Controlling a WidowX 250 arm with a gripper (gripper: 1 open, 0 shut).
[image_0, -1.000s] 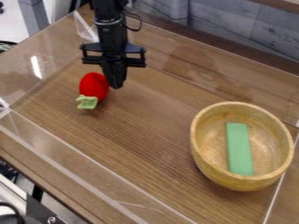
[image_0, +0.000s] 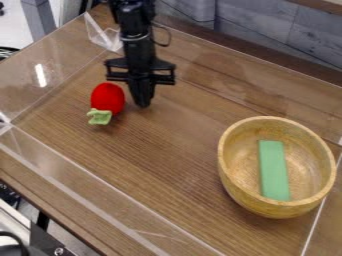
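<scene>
My black gripper (image_0: 139, 76) hangs over the wooden table, just above and right of a red strawberry-like object (image_0: 107, 96) with a pale green top. The gripper looks shut, with nothing visible between its fingers, and stands apart from the red object.
A yellow bowl (image_0: 305, 170) holding a green block (image_0: 273, 168) sits at the lower right. The middle and lower left of the table (image_0: 160, 190) are clear. A dark edge runs along the top right, and a gap shows at the lower left corner.
My gripper has shifted slightly right, away from the red object. The red object and the bowl stay where they were.
</scene>
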